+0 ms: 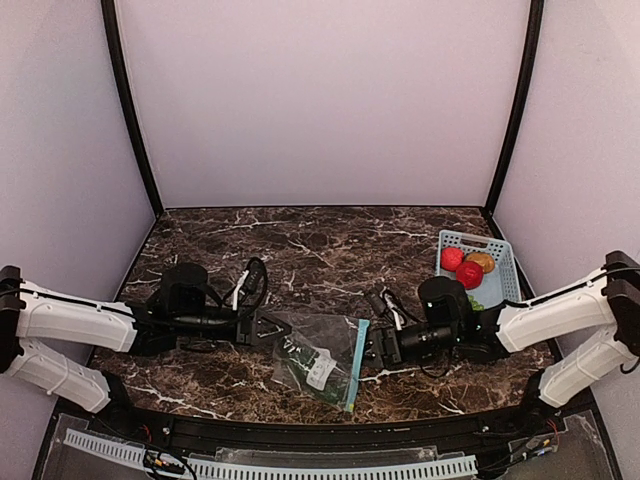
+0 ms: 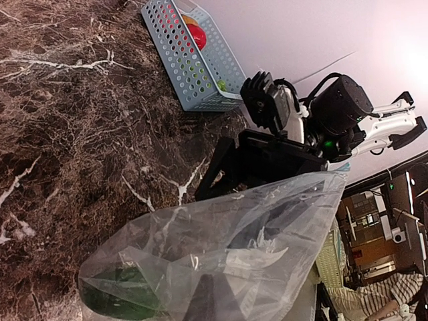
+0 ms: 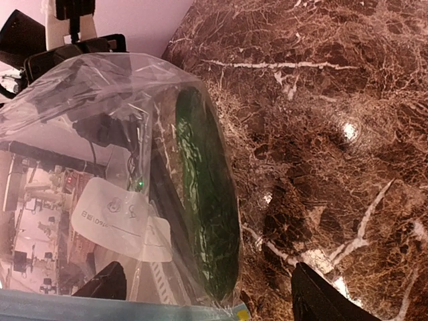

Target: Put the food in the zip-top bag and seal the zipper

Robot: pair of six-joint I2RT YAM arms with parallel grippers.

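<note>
A clear zip top bag (image 1: 300, 350) with a white label lies low over the table between my two grippers, a long green cucumber (image 3: 204, 200) inside it. Its light blue zipper strip (image 1: 357, 362) faces right. My left gripper (image 1: 287, 327) is shut on the bag's left edge; in the left wrist view its fingers (image 2: 212, 299) show dimly through the plastic. Beside the zipper strip, my right gripper (image 1: 372, 350) stands open. One of its fingers (image 3: 107, 281) shows through the bag behind the strip, and the other finger is apart on bare table.
A light blue perforated basket (image 1: 510, 275) stands at the back right, holding red items (image 1: 468, 274), a brownish one (image 1: 482, 261) and something green. The marble table (image 1: 320, 250) is clear behind the bag.
</note>
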